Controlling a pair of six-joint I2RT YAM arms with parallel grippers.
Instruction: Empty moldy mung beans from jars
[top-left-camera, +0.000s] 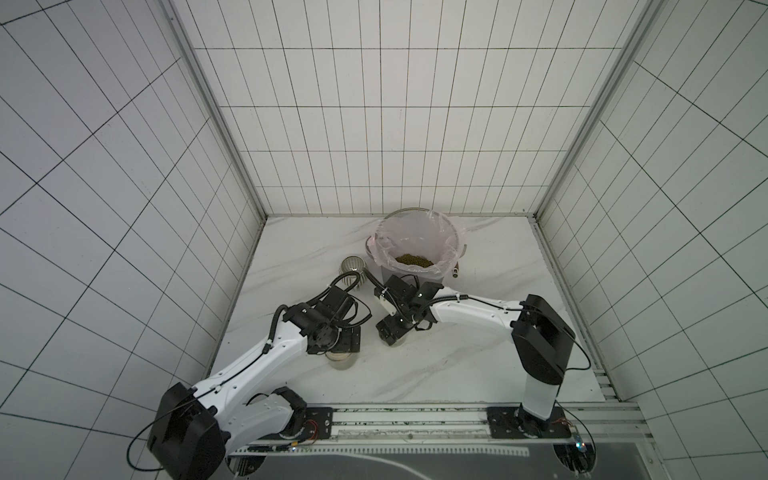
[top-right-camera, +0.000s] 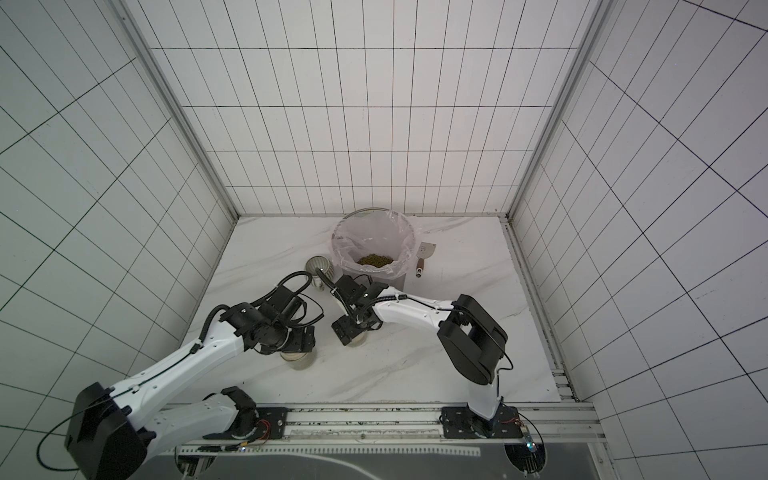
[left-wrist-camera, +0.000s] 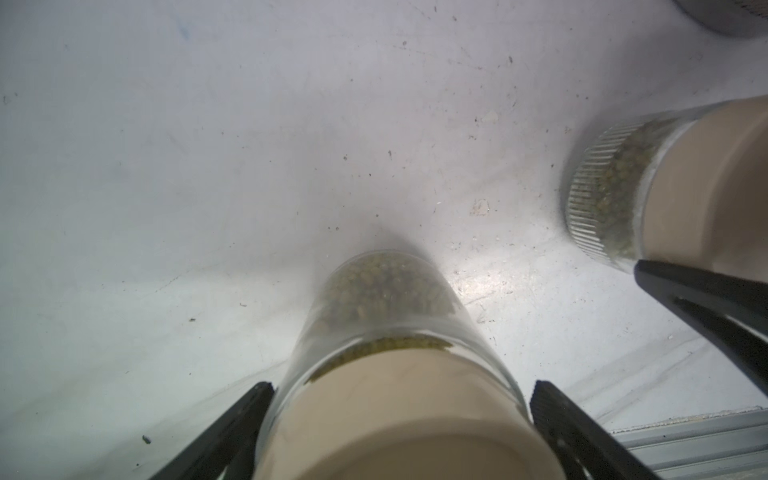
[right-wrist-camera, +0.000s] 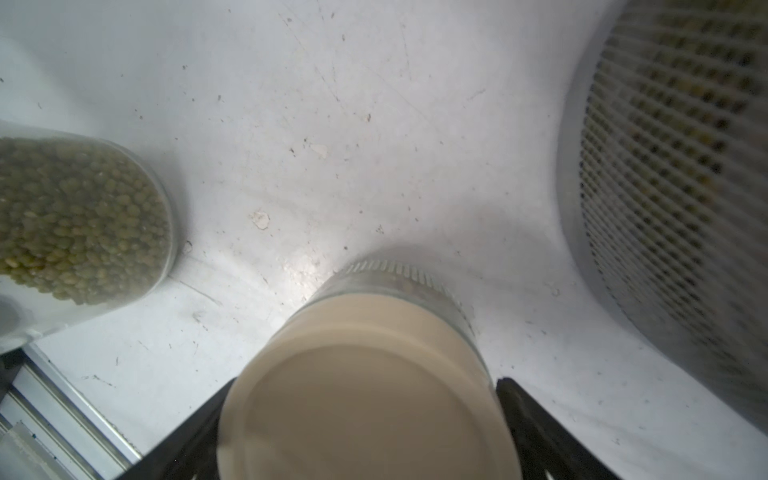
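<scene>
A jar of mung beans (left-wrist-camera: 380, 292) with a beige lid stands near the front, my left gripper open around it. Just right of it, a second lidded bean jar (left-wrist-camera: 616, 184) stands with my right gripper around its lid, fingers part open on either side; whether they touch it is unclear. Behind them is a bucket with a pink bag (top-left-camera: 414, 232) holding green beans.
An empty-looking ribbed glass jar (top-left-camera: 353, 264) stands left of the bucket. A scraper (top-right-camera: 420, 268) lies to the bucket's right. The table's front rail borders the jars; its back left and right are clear.
</scene>
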